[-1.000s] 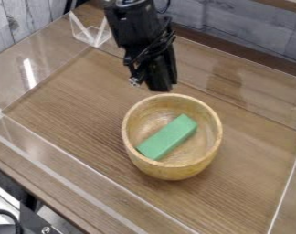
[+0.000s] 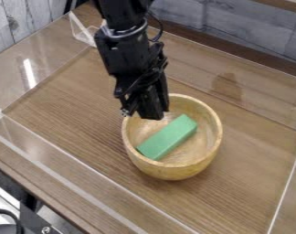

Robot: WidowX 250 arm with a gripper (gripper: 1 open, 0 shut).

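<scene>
A round, light wooden bowl (image 2: 194, 155) rests on the wooden tabletop, with a green rectangular block (image 2: 166, 137) lying diagonally inside it. My black gripper (image 2: 141, 108) hangs over the back left rim of the bowl, above and behind the block. Its fingers point down; whether they stand open or shut is hard to make out.
The wooden table (image 2: 59, 119) has clear room left of the bowl and at the right. A raised edge runs along the back right. A clear plastic piece sits at the left edge, and a dark cable lies at the bottom left.
The gripper has come down and toward the front, from above and behind the bowl to over its back left rim. The bowl and block look unmoved.
</scene>
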